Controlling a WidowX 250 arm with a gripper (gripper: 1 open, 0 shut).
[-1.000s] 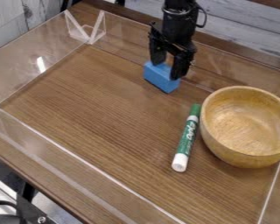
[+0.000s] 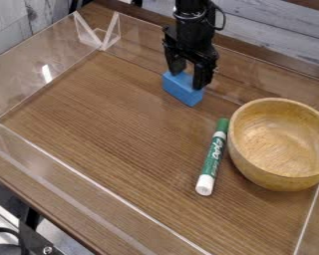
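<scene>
My black gripper [image 2: 189, 62] is at the top centre of the camera view, low over a blue block [image 2: 182, 92] on the wooden table, its fingers at or around the block's upper end; whether they touch it is unclear. The gripper is open. A green and white marker [image 2: 210, 157] lies lower right of the block, beside a tan bowl [image 2: 277, 176].
The table [image 2: 96, 139] has wide clear room on the left and front. Clear plastic walls run along the upper left edge. The bowl takes up the right side.
The gripper has shifted slightly left over the blue block. The block, marker and bowl show no clear movement.
</scene>
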